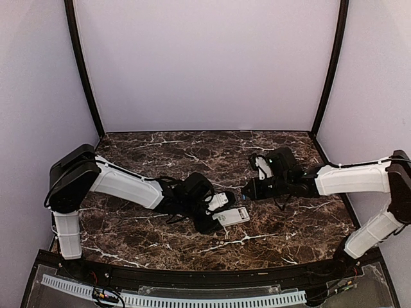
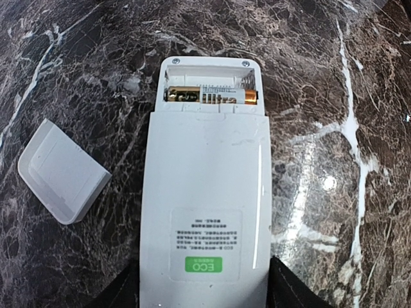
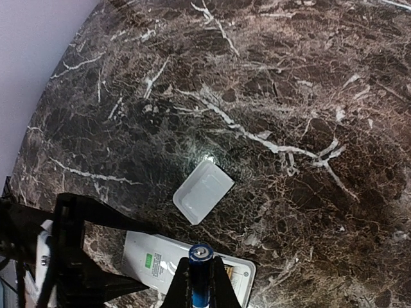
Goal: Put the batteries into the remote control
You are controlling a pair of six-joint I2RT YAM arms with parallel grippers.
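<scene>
The white remote (image 2: 205, 167) lies with its battery compartment open and one gold-and-silver battery (image 2: 212, 95) inside. My left gripper has its fingers at either side of the remote's lower end. Above the remote, my right gripper is shut on a roughly level blue battery (image 3: 200, 292); in the top view it hangs just right of the remote (image 1: 233, 217). The loose white battery cover (image 3: 203, 191) lies beside the remote.
The dark marble table (image 1: 160, 244) is clear around the arms, bordered by pale side and back panels and a rail along the front edge.
</scene>
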